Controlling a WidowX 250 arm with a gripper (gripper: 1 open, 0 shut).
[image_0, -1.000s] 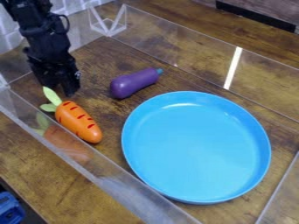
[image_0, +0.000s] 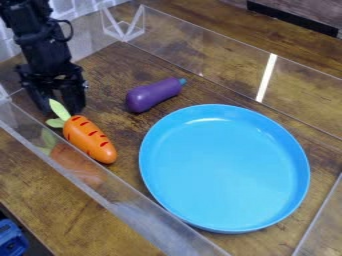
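The black gripper (image_0: 51, 88) hangs at the left edge of the wooden surface, just above and left of an orange toy carrot (image_0: 90, 138) with pale green leaves. A purple toy eggplant (image_0: 155, 96) lies to its right. The small size and dark colour hide whether the fingers are apart or closed.
A large blue plate (image_0: 223, 168) fills the lower right. Clear walls surround the wooden surface (image_0: 174, 55). Bare wood lies at the back and above the plate. A blue object (image_0: 11, 240) sits outside at the lower left.
The gripper has shifted slightly to the left. The carrot, eggplant and plate have not moved.
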